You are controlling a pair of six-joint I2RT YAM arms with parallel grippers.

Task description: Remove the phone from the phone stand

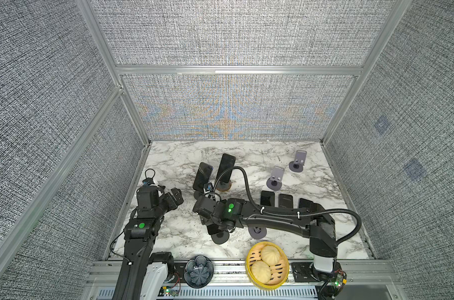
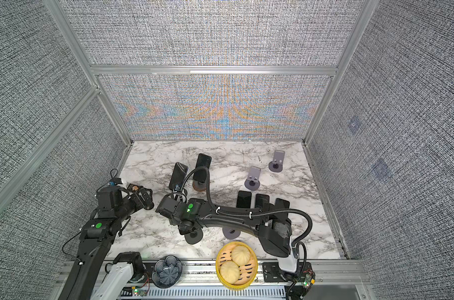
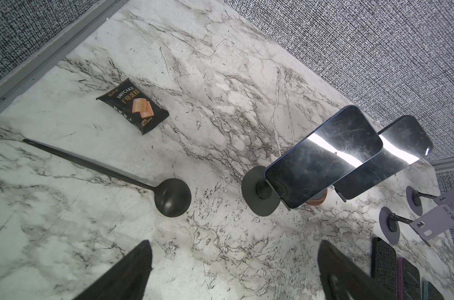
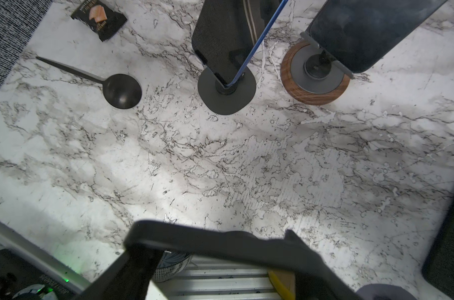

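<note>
Two dark phones lean upright on stands at the back left: the nearer phone (image 3: 324,155) on a grey base (image 3: 259,192), the farther phone (image 1: 225,166) on a wood-ringed base (image 4: 317,75). My right gripper is low over the front-middle of the table, beside a dark stand base (image 1: 219,237). In the right wrist view a blurred dark bar (image 4: 201,239) spans its fingers; whether it is a phone or a stand's plate, and whether it is gripped, I cannot tell. My left gripper hangs open at the left, nothing between its fingers.
Two empty stands (image 1: 276,177) (image 1: 298,161) stand at the back right. Several phones lie flat near the right arm, one phone (image 1: 267,198) leftmost. A ladle (image 3: 171,197) and a snack packet (image 3: 134,106) lie left. A bun steamer (image 1: 268,265) and dark bowl (image 1: 198,272) line the front.
</note>
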